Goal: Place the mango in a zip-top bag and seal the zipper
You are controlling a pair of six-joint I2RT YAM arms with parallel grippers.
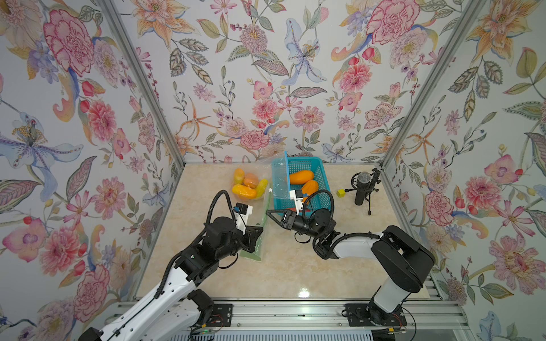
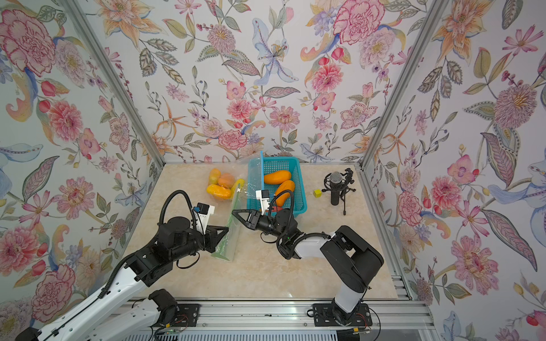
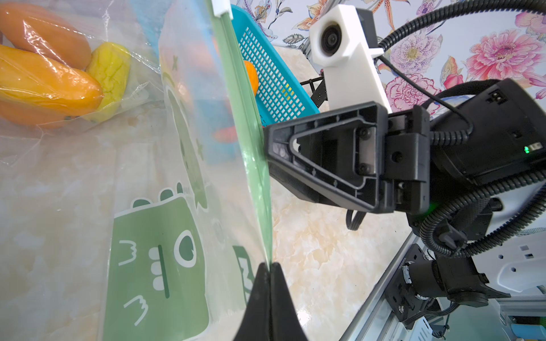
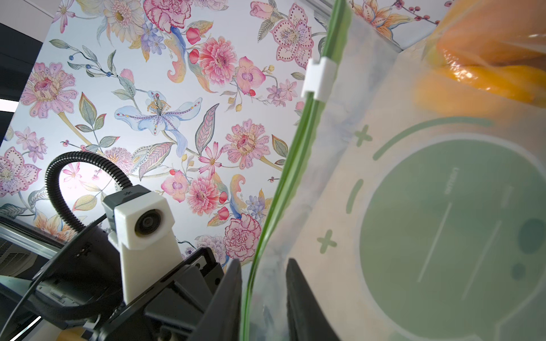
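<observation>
A clear zip top bag (image 3: 187, 216) with green cartoon print stands between my arms, its green zipper strip (image 3: 245, 119) running along the edge. On that strip, well beyond the grippers, sits a white slider (image 4: 320, 79). My left gripper is shut on the near end of the strip. Partway up the same edge, my right gripper is part open, the strip passing between its fingers. A yellow-orange mango (image 3: 48, 79) lies under clear plastic beside other fruit; whether it is inside this bag I cannot tell.
Behind the right gripper stands a blue basket (image 1: 325, 180) holding orange fruit (image 1: 301, 177). A dark tripod-like object (image 1: 364, 187) and a small yellow-green cube (image 1: 340, 193) are at the right. The front of the table is largely clear.
</observation>
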